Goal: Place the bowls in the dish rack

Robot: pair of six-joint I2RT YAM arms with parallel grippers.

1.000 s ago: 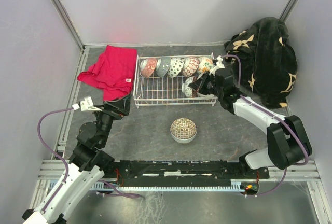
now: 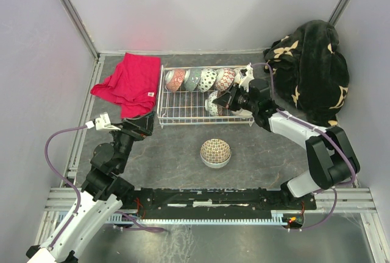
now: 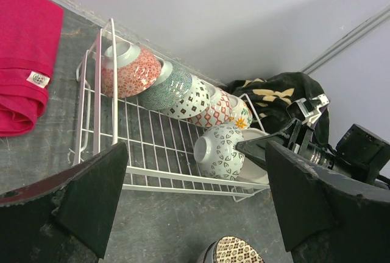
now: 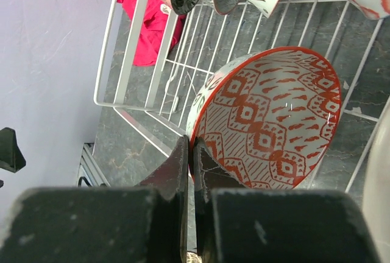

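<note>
In the white wire dish rack point(image 2: 183, 117), a back row of patterned bowls point(image 2: 207, 78) stands on edge. My right gripper is shut on the rim of a red-and-white patterned bowl point(image 4: 268, 129), tilted on its side in the rack's front row; another pale bowl point(image 4: 381, 184) is beside it at the right. My left gripper point(image 2: 144, 126) hangs open at the rack's front-left, nothing between its fingers. A bowl with a lattice-patterned inside stands upright on the counter in front of the rack.
A red cloth point(image 2: 131, 83) lies left of the rack, a dark patterned cloth point(image 2: 308, 71) right of it. Bare counter surrounds the bowl in front.
My right gripper has shifted a little to the left with the bowl in it. The left arm has not moved.
</note>
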